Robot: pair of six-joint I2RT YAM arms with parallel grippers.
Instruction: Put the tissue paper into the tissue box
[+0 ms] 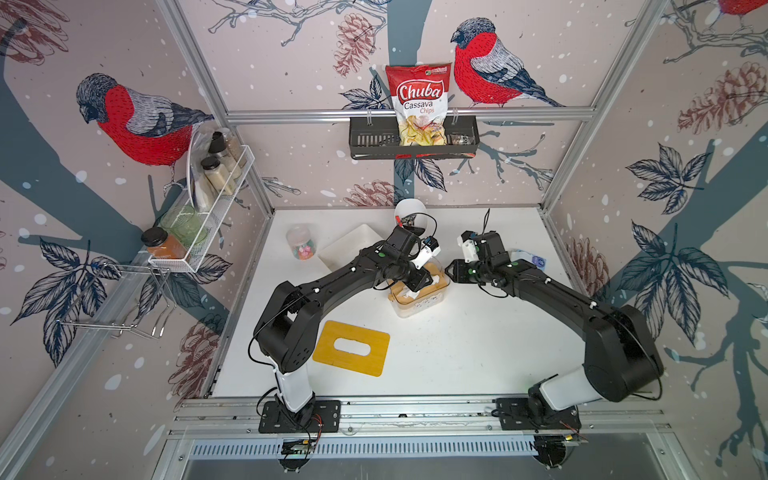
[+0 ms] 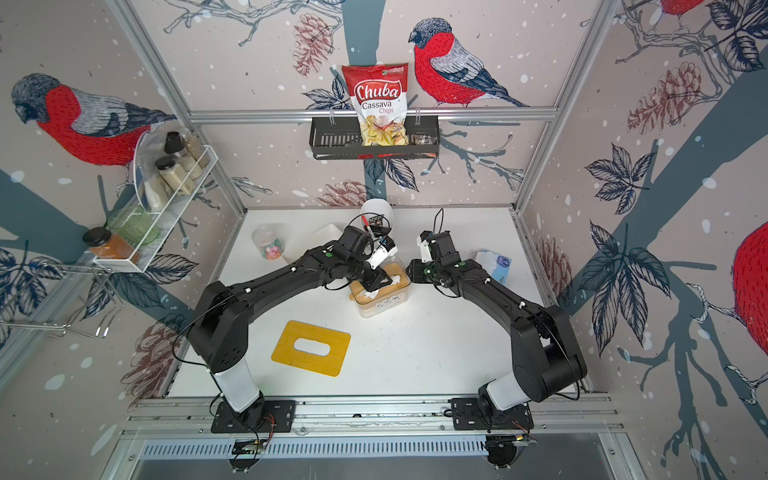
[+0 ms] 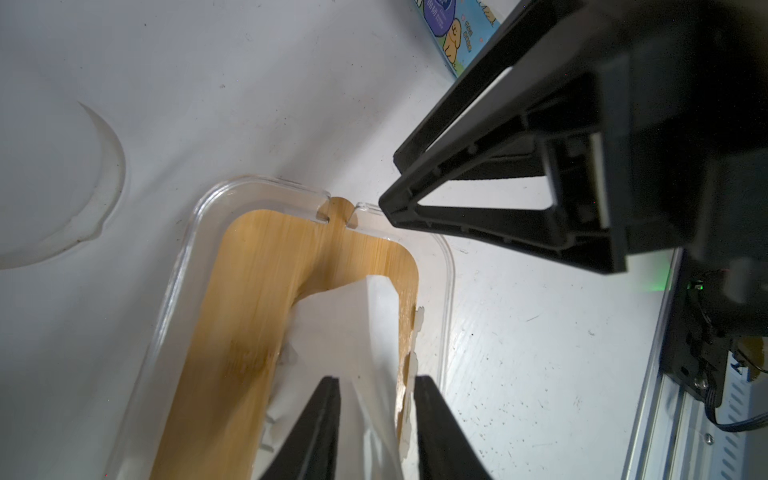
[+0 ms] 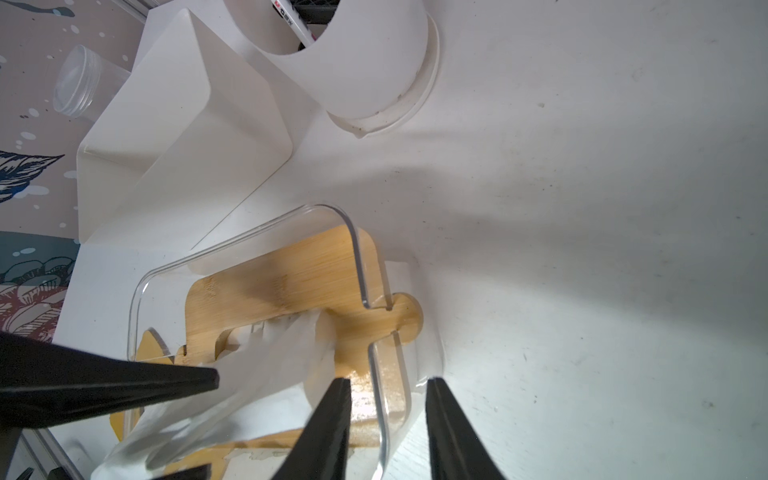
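The clear tissue box (image 1: 416,304) with a wooden insert stands mid-table, holding crumpled white tissue (image 3: 328,344). My left gripper is over the tissue, its fingertips apart and blurred at the lower edge of the left wrist view; whether tissue is between them is unclear. My right gripper hangs above the box's right rim, fingers part open, with nothing visible held between them. The yellow lid (image 1: 373,352) with an oval opening lies on the table at the front left.
A white tray (image 4: 180,144), a white pen cup (image 4: 360,64) and a candy jar (image 1: 301,244) stand behind and left of the box. A blue-printed packet (image 2: 496,266) lies back right. The front right of the table is clear.
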